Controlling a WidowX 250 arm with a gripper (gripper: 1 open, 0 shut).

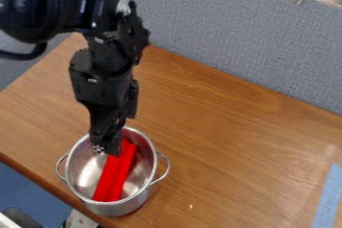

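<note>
A steel pot (139, 193) with two wire handles stands near the lower-left edge of the wooden table, with a long red object (115, 176) lying inside it. My black gripper (110, 140) hangs over the back of the pot, its lower end at or just inside the rim above the red object's upper end. The fingertips are dark and overlap, so I cannot see clearly how far apart they stand or whether they touch the red object.
The table (234, 142) is clear to the right, with a blue strip (326, 197) at the lower right. A grey padded wall (227, 27) runs along the back.
</note>
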